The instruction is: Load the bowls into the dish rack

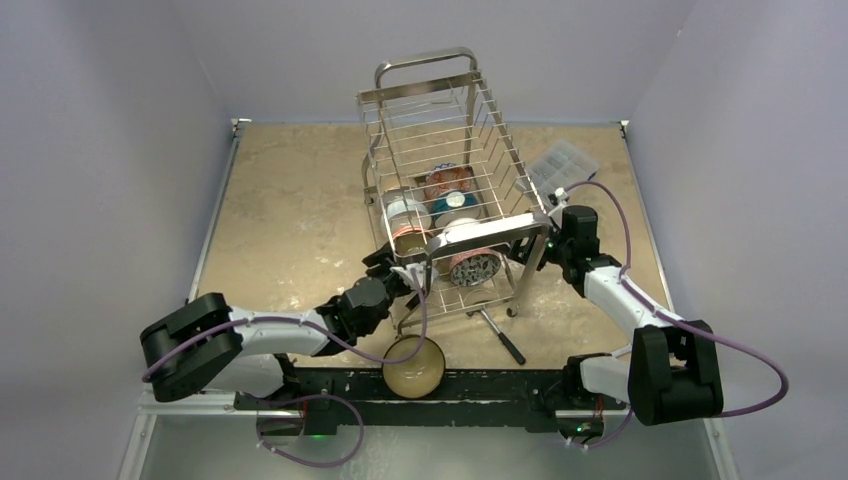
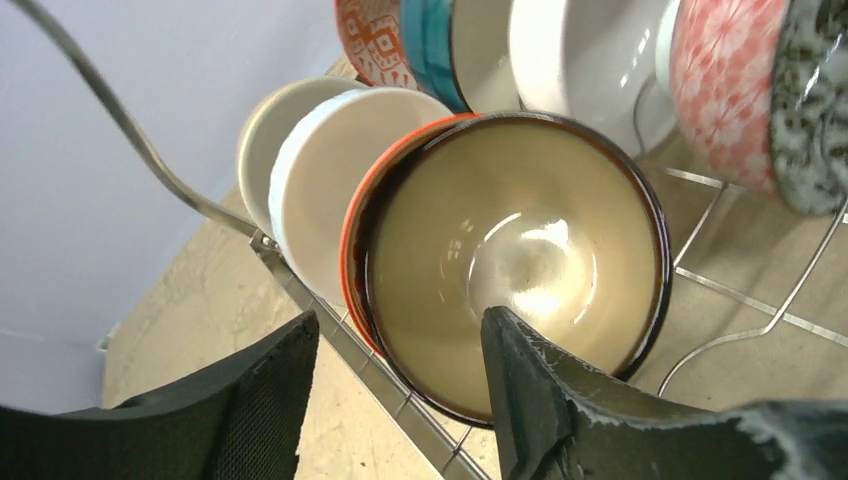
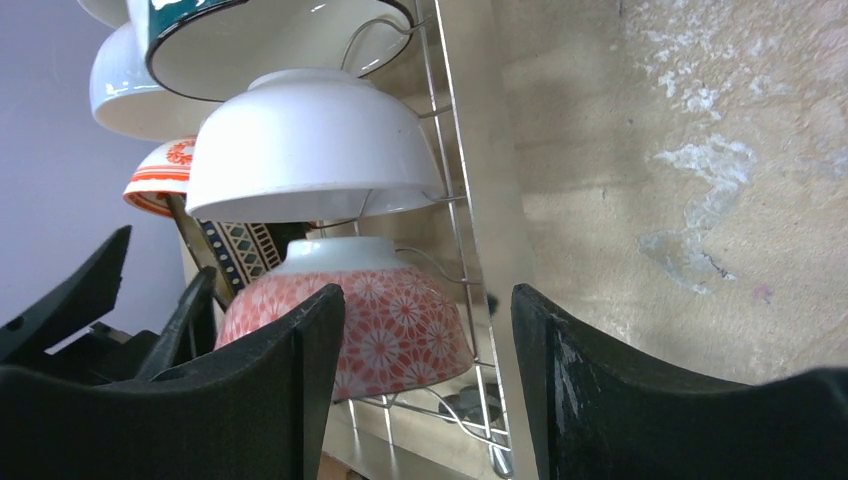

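Observation:
In the lower tier of the dish rack [image 1: 490,235] stand several bowls. An amber glass bowl [image 2: 510,260] with a dark rim leans on its side there, nested against an orange-rimmed bowl [image 2: 350,230]. Just in front of it, my left gripper is open with a gap between its fingers and nothing held. Another brown bowl [image 1: 414,368] lies outside, at the front edge of the table. At the rack's right side my right gripper is open, near a pink patterned bowl [image 3: 400,325]; a white bowl [image 3: 310,145] rests beyond it. Whether a finger touches the pink bowl is unclear.
A hammer [image 1: 503,337] lies in front of the rack, and a clear divided box [image 1: 560,168] sits behind the right arm. The rack's front bar [image 1: 490,232] runs above the bowls. The table's left side [image 1: 290,210] is clear.

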